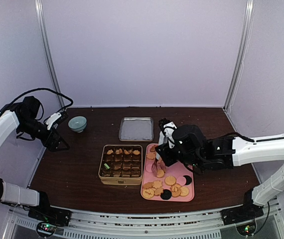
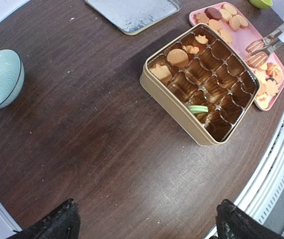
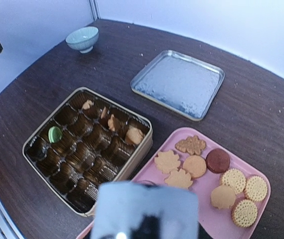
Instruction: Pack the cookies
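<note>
A gold tin [image 1: 102,164] with a brown compartment insert stands mid-table, holding several cookies in its back row and a green one [image 2: 198,109] at the left. Right of it lies a pink tray [image 1: 189,196] of assorted cookies. My right gripper [image 1: 159,157] is over the tray, holding tongs [image 2: 264,47] whose heads are low among the cookies; whether they grip a cookie I cannot tell. Its fingers are mostly hidden in the right wrist view. My left gripper [image 1: 57,144] hangs open at the table's left side, empty.
A metal tray [image 1: 136,129] lies behind the tin, and a pale blue bowl [image 1: 77,124] stands at the back left. The table's front left is clear. A metal rail runs along the front edge.
</note>
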